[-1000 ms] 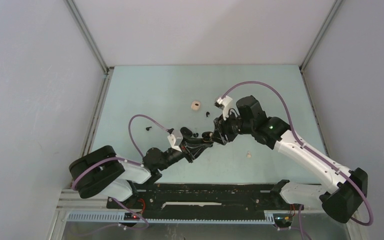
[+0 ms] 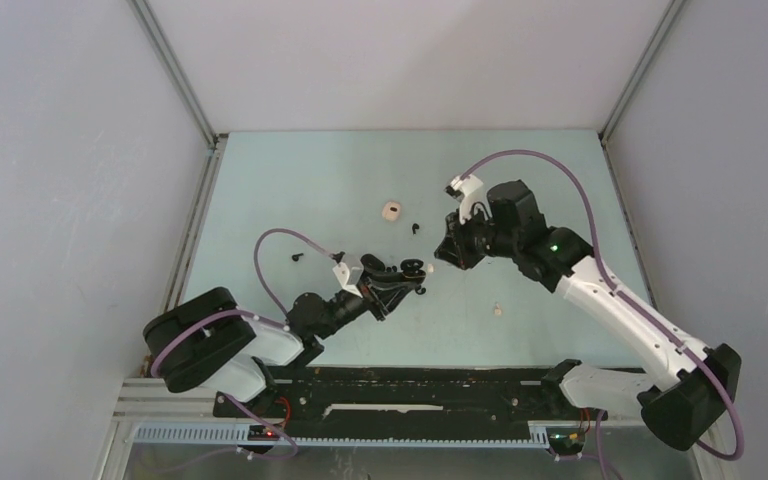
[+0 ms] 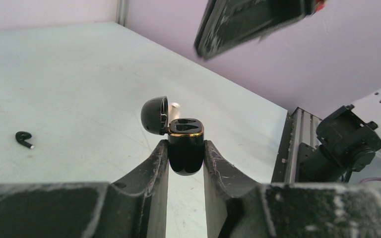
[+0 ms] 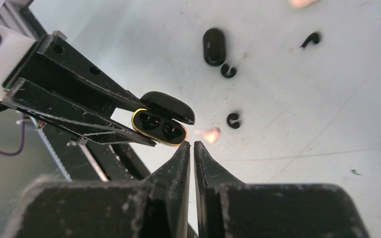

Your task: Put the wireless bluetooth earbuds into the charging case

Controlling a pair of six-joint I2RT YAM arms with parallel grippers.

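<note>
My left gripper [image 2: 390, 300] is shut on a black charging case with a gold rim and its lid open; the right wrist view shows its two earbud slots. My right gripper [image 2: 445, 255] is raised to the right of the case, apart from it; its fingertips meet in the right wrist view, with no object visible between them. Small black earbuds lie on the table [image 2: 310, 190], among them one [image 3: 24, 139] in the left wrist view and others [image 4: 233, 120] in the right wrist view.
A black oblong case [image 4: 214, 47] lies to the left of the held one. A pale round piece [image 2: 392, 212] sits at the middle back, and a small pale piece [image 2: 497, 310] at front right. The back and sides of the table are mostly clear.
My right gripper has moved right and toward the back, away from the held case. The left arm and case have shifted very slightly.
</note>
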